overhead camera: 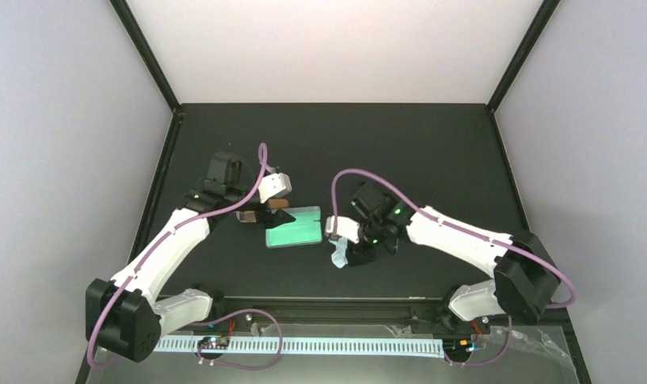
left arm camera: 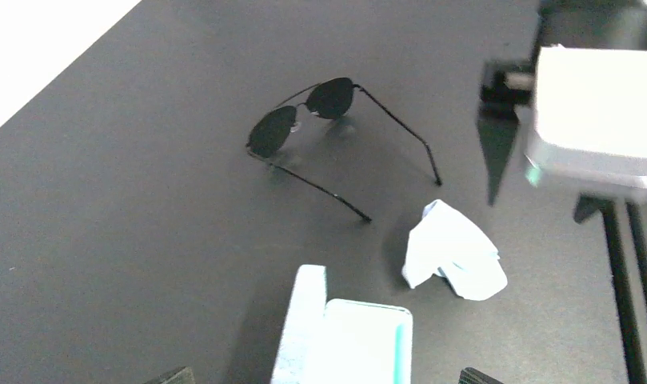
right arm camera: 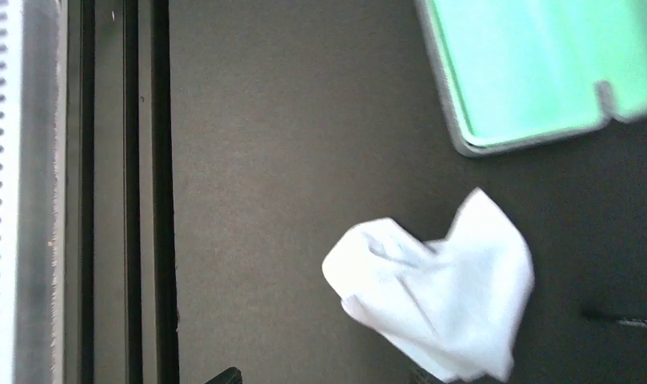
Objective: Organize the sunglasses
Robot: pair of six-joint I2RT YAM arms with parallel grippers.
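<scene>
Black aviator sunglasses [left arm camera: 330,99] lie with temples spread on the mat in the left wrist view. A crumpled pale cloth [right arm camera: 432,296] lies near them and beside the open mint-green case [overhead camera: 293,232]. My right gripper [overhead camera: 353,250] is over the cloth; its fingertips barely show in its wrist view, and its grip is unclear. My left gripper [overhead camera: 273,218] stands open at the case's upper left; its fingertips sit at the bottom of its wrist view.
A brown case [overhead camera: 278,203] lies behind the green one, partly under the left arm. The mat's back is clear. A frame rail [right arm camera: 164,200] runs along the front edge.
</scene>
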